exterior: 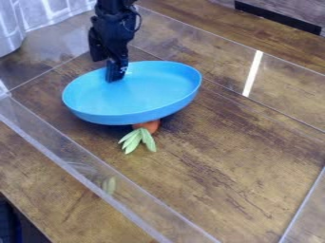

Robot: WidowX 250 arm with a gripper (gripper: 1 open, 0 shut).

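Observation:
A black gripper [112, 55] hangs at the upper left, its fingertips at the far rim of a light blue oval dish [133, 95]. Whether it touches the dish is not clear, and how far its fingers stand apart is hard to make out. A toy carrot with pale green leaves [137, 140] lies on the wooden surface, its orange body partly hidden beneath or behind the dish's near edge.
Clear walls or panels border the wooden surface [229, 161] on the left and right. A white cloth-like object [15, 28] is at the top left. The right and near parts of the surface are clear.

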